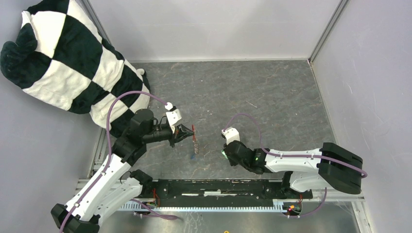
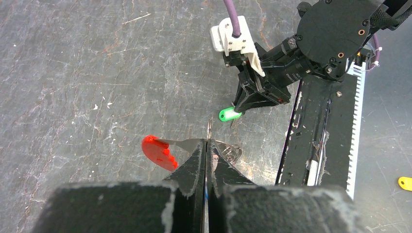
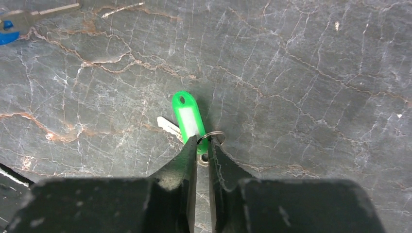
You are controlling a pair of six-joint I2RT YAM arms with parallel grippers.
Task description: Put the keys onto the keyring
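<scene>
My left gripper (image 1: 192, 132) is shut on a thin metal ring (image 2: 209, 128), gripped edge-on at its fingertips. From that ring hang a key with a red head (image 2: 159, 153) and a blue-headed key (image 3: 10, 28), both off to the side of the right gripper. Below my right gripper, a green tag (image 3: 189, 115) with a white label lies on the table, a silver key (image 3: 169, 126) beside it. A small ring (image 3: 220, 137) shows right at the right fingertips. A narrow gap separates those fingers, and whether they touch the ring or tag is unclear.
A black-and-white checkered cushion (image 1: 73, 60) fills the back left. Beyond the front rail lies a yellow tag (image 2: 405, 183). The grey table (image 1: 233, 87) is clear behind both arms.
</scene>
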